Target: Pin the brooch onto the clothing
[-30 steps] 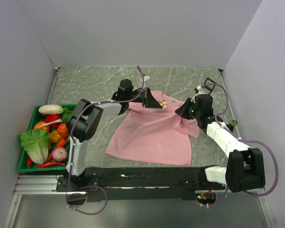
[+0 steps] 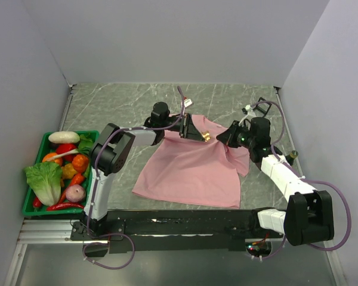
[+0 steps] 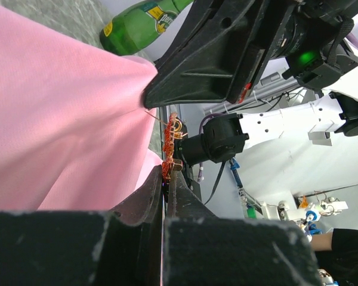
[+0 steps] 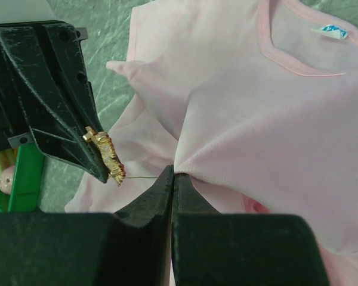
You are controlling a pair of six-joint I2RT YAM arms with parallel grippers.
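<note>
The pink garment [image 2: 188, 176] lies on the table, its upper part raised in a fold. My left gripper is shut on the gold brooch [image 2: 205, 136], whose thin pin points toward the fabric beside my right gripper's tip, seen in both wrist views. My right gripper is shut on a pinched fold of the garment; the pin [image 4: 140, 177] reaches close to that fold. Whether it passes through the cloth is hard to tell.
A green basket of vegetables [image 2: 30, 202] sits at the left. A green bottle [image 3: 128, 33] stands at the right edge. Bare marble table [image 2: 107, 95] shows at the back left.
Over the last second my left arm and the brooch have shifted slightly right and downward in the top view, toward the right gripper. The right arm has moved very little.
</note>
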